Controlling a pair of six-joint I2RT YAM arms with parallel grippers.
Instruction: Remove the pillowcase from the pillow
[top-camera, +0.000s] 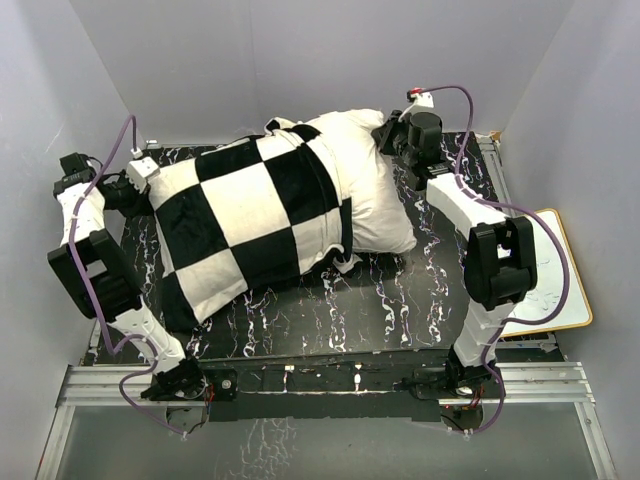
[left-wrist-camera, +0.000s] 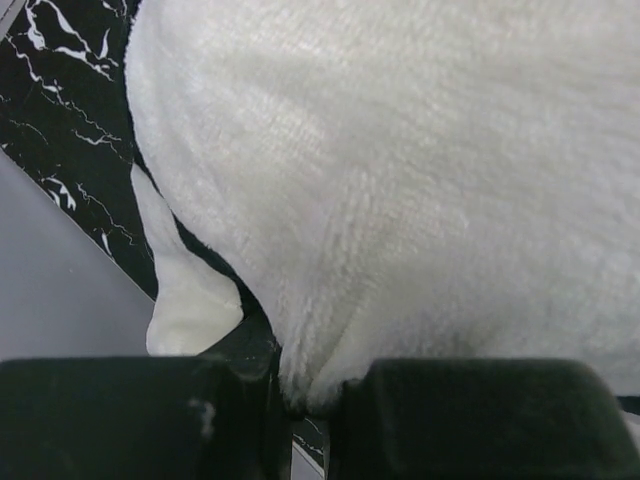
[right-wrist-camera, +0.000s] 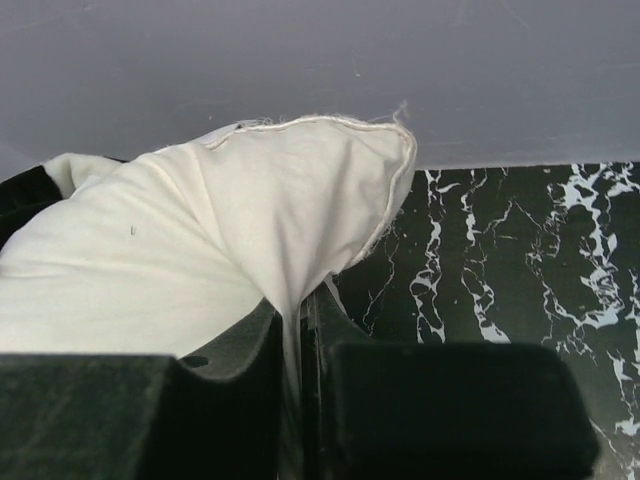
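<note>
The black-and-white checkered pillowcase (top-camera: 255, 215) stretches across the left and middle of the table. Out of its right end comes the plain white pillow (top-camera: 372, 190). At the far left, my left gripper (top-camera: 140, 190) is shut on the case's left edge; in the left wrist view, fuzzy white cloth (left-wrist-camera: 330, 250) bunches between its fingers. At the back right, my right gripper (top-camera: 385, 138) is shut on the pillow's upper right corner; in the right wrist view, white fabric (right-wrist-camera: 285, 210) with a seamed edge is pinched between the fingers. The pillow's left part is hidden inside the case.
A whiteboard (top-camera: 545, 275) with a wooden rim lies at the far right, outside the table. Bare dark marbled tabletop (top-camera: 330, 315) shows along the front. Grey walls (top-camera: 260, 65) stand close at the back and both sides.
</note>
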